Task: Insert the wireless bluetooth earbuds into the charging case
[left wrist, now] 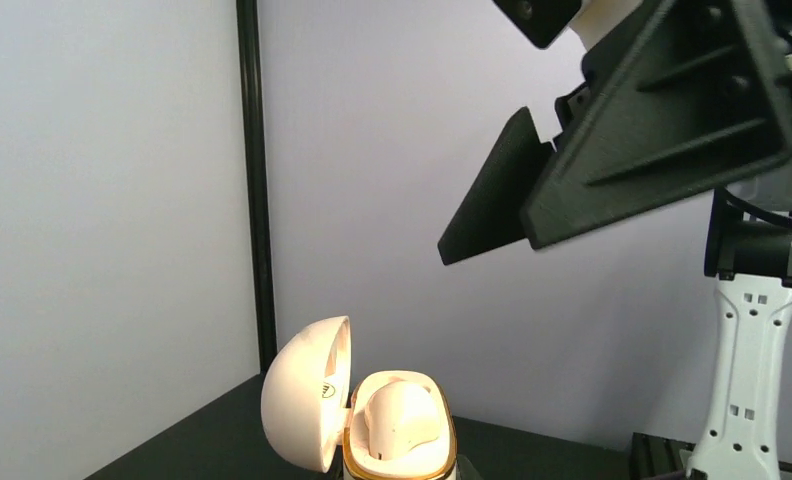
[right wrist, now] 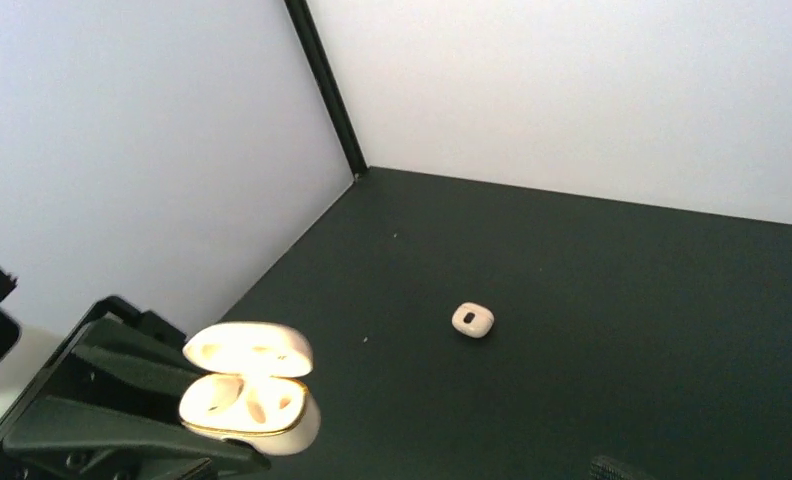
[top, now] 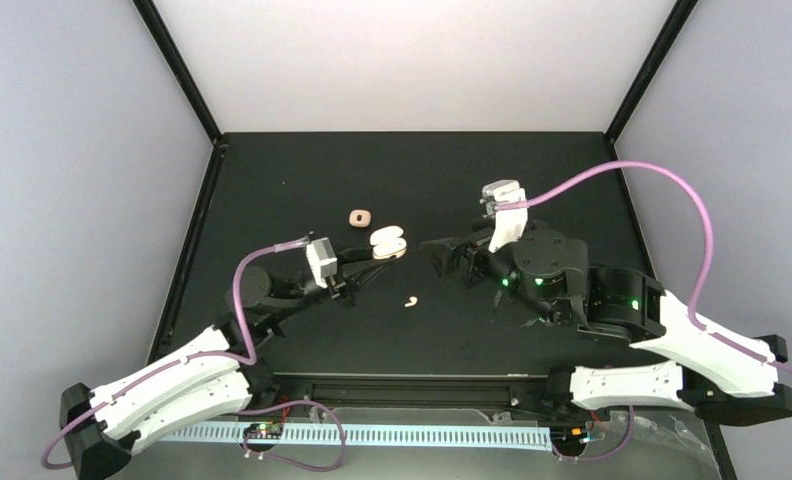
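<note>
The charging case (top: pixel 388 245) is raised off the table with its lid flipped open. My left gripper (top: pixel 384 258) is shut on the case body. In the left wrist view, a rounded white earbud (left wrist: pixel 402 415) shows in the open case. The right wrist view shows the case's wells (right wrist: pixel 252 402), but glare hides how far anything sits in them. A second earbud (top: pixel 411 302) lies loose on the black table, in front of the case. My right gripper (top: pixel 432 258) stands open to the right of the case, apart from it, with nothing seen between its fingers.
A small pale rounded-square object (top: pixel 360 218) lies on the table behind the left gripper; it also shows in the right wrist view (right wrist: pixel 473 320). The table's back and right areas (top: pixel 452 165) are bare.
</note>
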